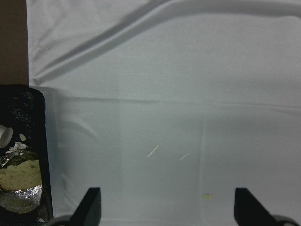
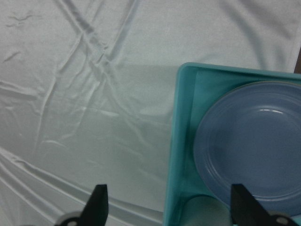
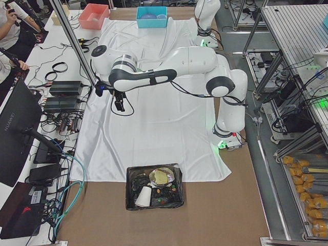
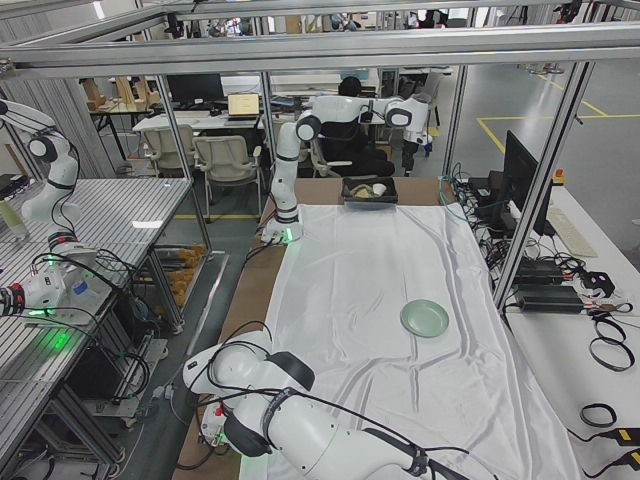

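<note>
My left gripper (image 3: 120,106) stands open and empty over the white cloth, beside a black tray (image 3: 154,203) holding a foil bowl with a sponge-like piece (image 3: 161,177) and a white cup (image 3: 143,197). My right gripper is open and empty, above the left edge of a teal bin (image 2: 178,122) that holds a blue plate (image 2: 249,136) and a cylindrical cup (image 2: 205,212). A pale green plate (image 4: 424,318) lies on the cloth in the camera right view.
A pink bin (image 3: 94,16) stands at the far left on the side table, among cables and black boxes. A monitor (image 3: 18,133) borders the cloth-covered table. Much of the white cloth (image 3: 154,133) is bare.
</note>
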